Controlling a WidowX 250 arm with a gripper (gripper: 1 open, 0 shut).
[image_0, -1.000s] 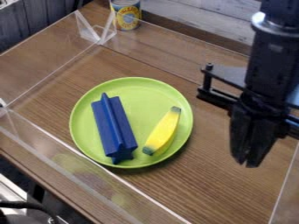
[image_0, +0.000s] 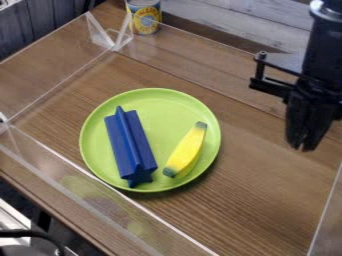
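A green plate rests on the wooden table, holding a dark blue bar-shaped block on its left and a yellow banana on its right. My gripper hangs at the right side, above the table and apart from the plate. Its tips are dark and close together, shut, with nothing visible between them.
A can stands at the back left by a clear tape or plastic piece. The wooden table is bare right of and in front of the plate. Clear walls edge the left side.
My gripper has moved up and to the right in the view, toward the back. The plate, block and banana have not moved.
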